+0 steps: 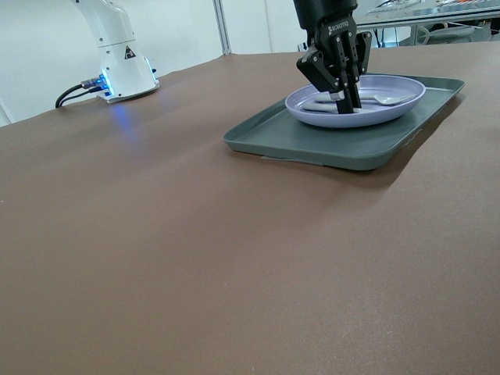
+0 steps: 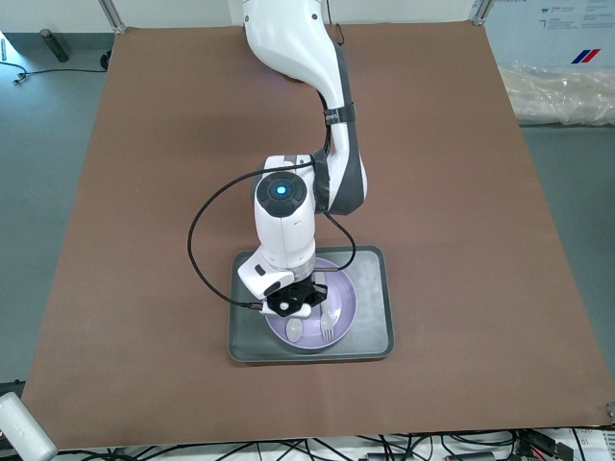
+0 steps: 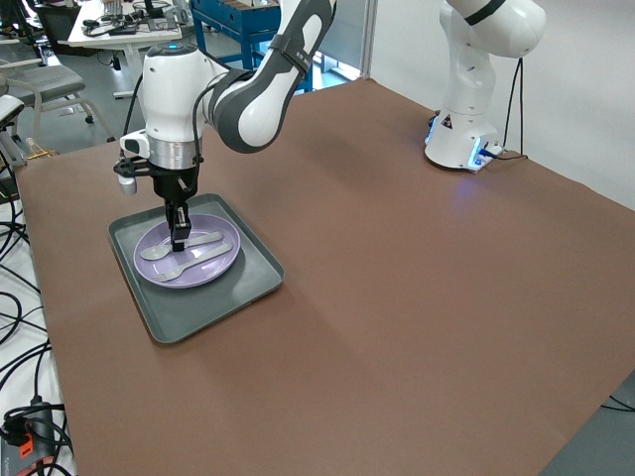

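A lavender plate (image 3: 189, 273) rests on a grey-green tray (image 2: 375, 327). On it lie a white spoon (image 2: 294, 331) and a white fork (image 2: 327, 327). My black gripper (image 1: 344, 103) reaches down into the plate, its fingertips low at the cutlery, between or over the handles; the top view shows a light piece at the fingers, but I cannot tell whether they hold it. In the left view the arm hides most of the gripper.
My white arm (image 3: 461, 119) stands at one edge of the brown table (image 3: 397, 327). The table around the tray is clear. Cables run along the near edge in the left view.
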